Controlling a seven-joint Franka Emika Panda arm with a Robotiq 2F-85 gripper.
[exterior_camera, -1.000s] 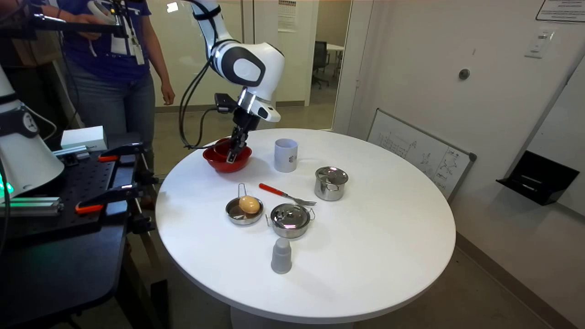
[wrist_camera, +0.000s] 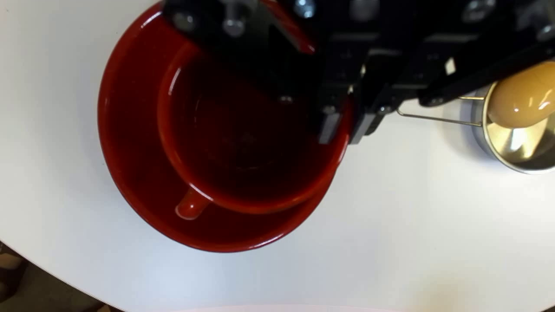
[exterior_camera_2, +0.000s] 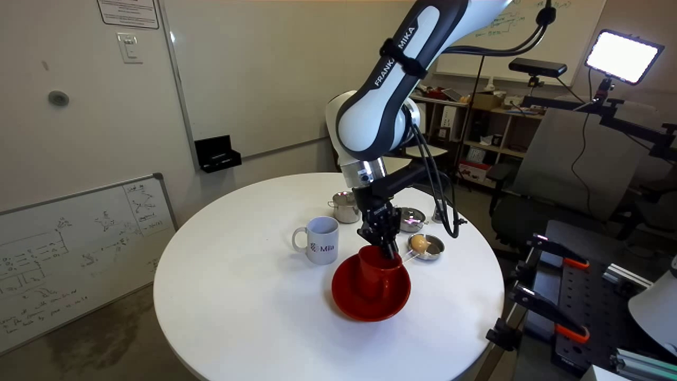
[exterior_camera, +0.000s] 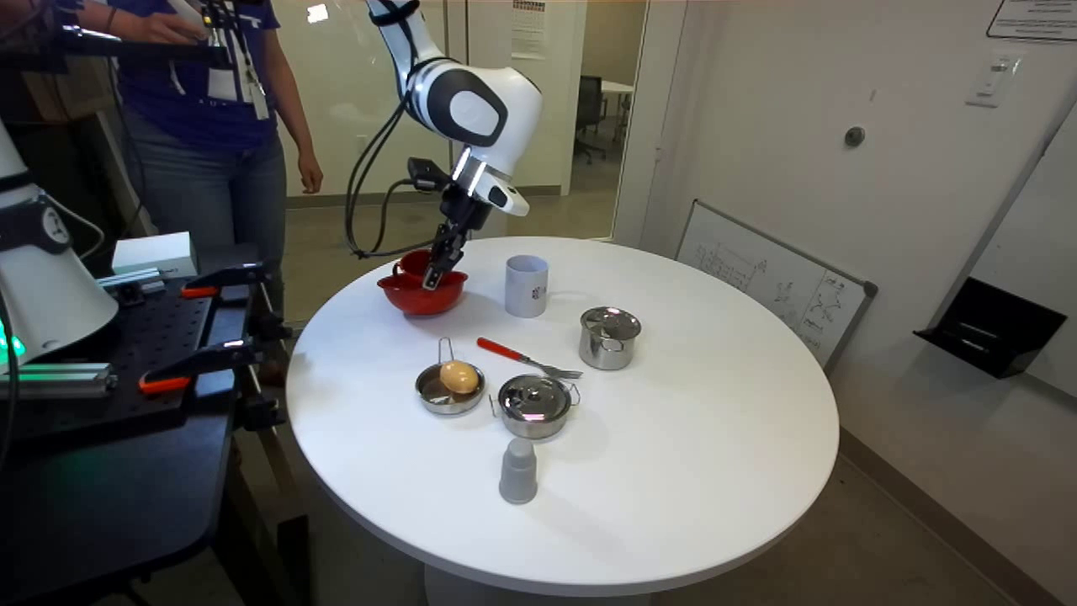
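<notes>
My gripper is shut on the rim of a red cup (wrist_camera: pixel 229 140), one finger inside the wall and the other outside. The cup stands in or just over a wide red bowl (wrist_camera: pixel 122 130), its handle (wrist_camera: pixel 191 203) over the bowl's inner side. In exterior view 2 the cup (exterior_camera_2: pixel 375 274) rises above the bowl (exterior_camera_2: pixel 346 297), while the arm comes down from above with the gripper (exterior_camera_2: pixel 389 251) at its far edge. Whether the cup's base touches the bowl is hidden. The cup looks empty inside, though the gripper covers part of it.
A white mug (exterior_camera: pixel 526 287) stands close beside the bowl. A small pan (exterior_camera: pixel 436 393) holding an egg (exterior_camera: pixel 459 377), a red-handled fork (exterior_camera: pixel 501 349), two lidded pots (exterior_camera: pixel 535 401) and a grey shaker (exterior_camera: pixel 519 473) occupy the middle. The table's right side is clear.
My gripper has risen slightly and shifted a little right in exterior view 1. The cup's rim shows higher above the bowl, and the bowl sits slightly further right. The other tableware has not moved.
</notes>
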